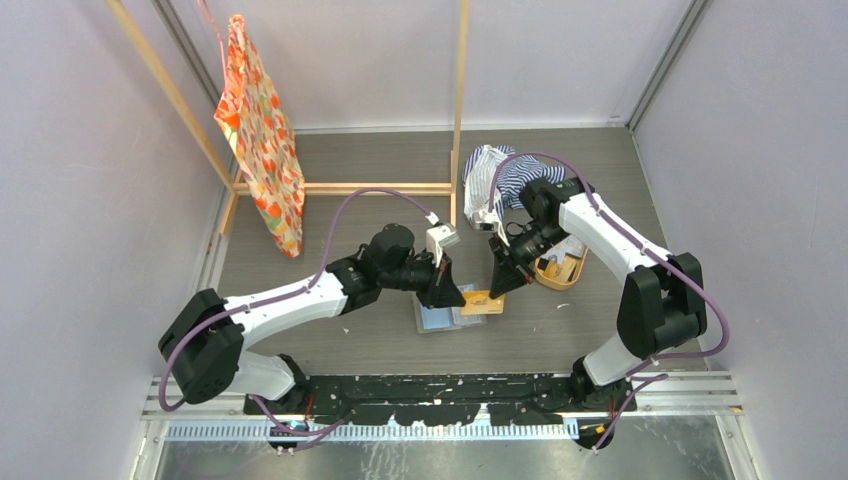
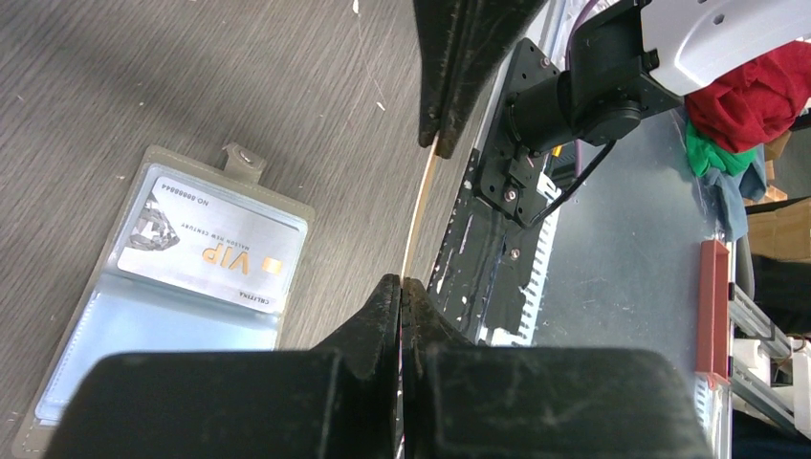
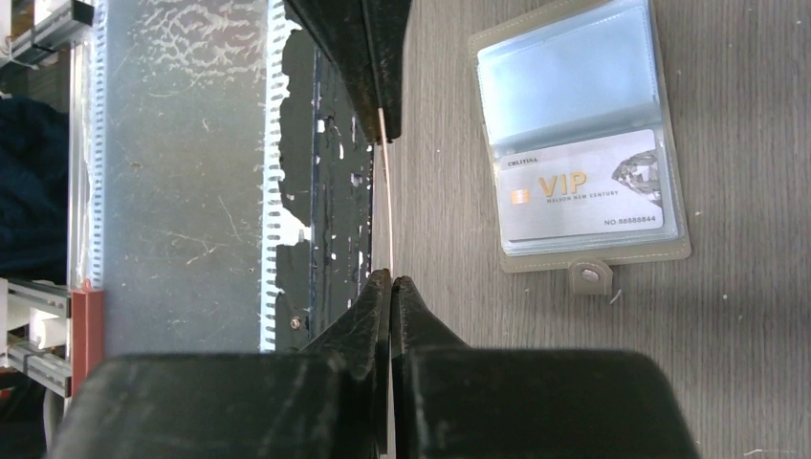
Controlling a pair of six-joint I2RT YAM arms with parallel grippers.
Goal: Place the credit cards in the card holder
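A gold card (image 1: 482,303) spans the gap between my two grippers, hanging over the card holder's right side. My left gripper (image 1: 463,304) is shut on its left end and my right gripper (image 1: 494,296) on its right end. In both wrist views the card (image 2: 417,215) appears edge-on as a thin line running between the two sets of fingertips. Below it, the card holder (image 2: 182,320) lies open on the table. One of its sleeves carries a white VIP card (image 3: 581,196); the other sleeve looks pale blue and empty.
A small yellow basket (image 1: 556,285) holding several cards stands beyond my right gripper. Behind it lies a striped cloth (image 1: 487,180). A wooden frame (image 1: 380,189) with a floral cloth (image 1: 262,140) occupies the back left. Bare table lies left and right of the holder.
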